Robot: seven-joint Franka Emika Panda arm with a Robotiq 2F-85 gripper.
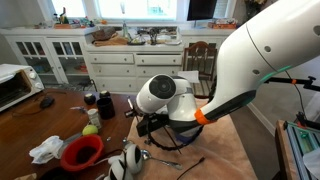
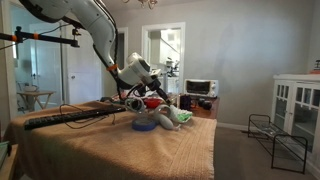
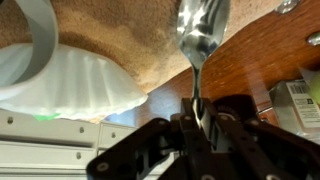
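A metal spoon [image 3: 203, 30] runs from the top of the wrist view down to my gripper, its bowl pointing away from the fingers. The fingers are shut on its handle. In exterior view 1 the arm's white wrist [image 1: 155, 95] hangs over the table, right of the red bowl [image 1: 82, 152]; the spoon cannot be made out there. The blue ring [image 1: 184, 138] lies close by, partly hidden behind the arm.
A white cloth [image 1: 46, 148], a yellow-green ball [image 1: 90, 130] and dark containers [image 1: 104, 105] stand on the left. A grey-and-white object [image 1: 125, 162] lies at the front. A box [image 3: 298, 105] shows in the wrist view. The tan cover [image 1: 222, 150] is mostly clear at right.
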